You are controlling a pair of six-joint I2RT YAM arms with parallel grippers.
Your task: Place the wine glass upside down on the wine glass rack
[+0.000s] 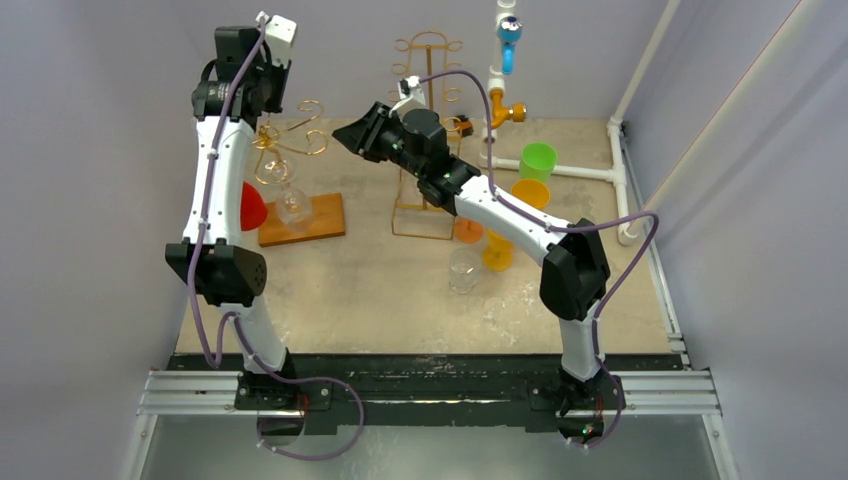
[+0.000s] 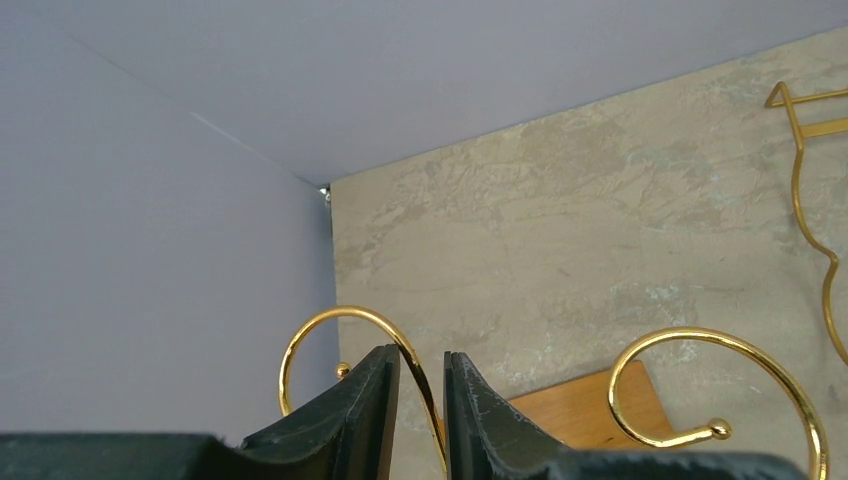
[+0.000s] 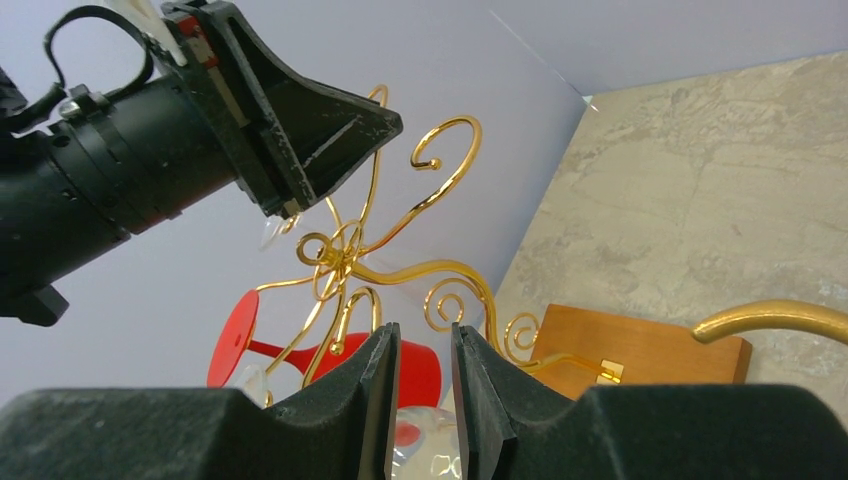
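The gold wire wine glass rack (image 3: pixel 440 266) stands at the left, with curled arms. A clear wine glass (image 1: pixel 293 208) appears to hang bowl-down from it, above the wooden base (image 1: pixel 325 217). Beside that is a red glass (image 3: pixel 410 372), tilted in the right wrist view. My left gripper is over the top of the rack, fingers apart; a gold wire shows in the gap, but whether it lies between or beyond them I cannot tell. To the right of the rack my right gripper is open, with the clear glass visible beyond its gap.
A taller gold rack (image 1: pixel 425 236) stands behind the right arm. Orange cups, a green cup (image 1: pixel 538 160) and a clear tumbler (image 1: pixel 464 270) are on the right side. White pipes run at the back right; the front middle of the table is bare.
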